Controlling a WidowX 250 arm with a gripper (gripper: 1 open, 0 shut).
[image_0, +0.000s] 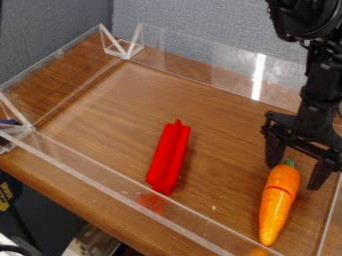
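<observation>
My black gripper (294, 165) is low at the right side of the wooden board, its fingers apart, just above and behind the green top of an orange toy carrot (278, 200), which lies lengthwise toward the front. A red elongated toy (168, 155) with a small stem lies left of centre. I see nothing held between the fingers.
A clear plastic wall (194, 55) rims the wooden surface (120, 110), with white corner brackets. The left and back of the board are clear. The carrot's orange reflection (258, 251) shows in the clear wall at the bottom edge.
</observation>
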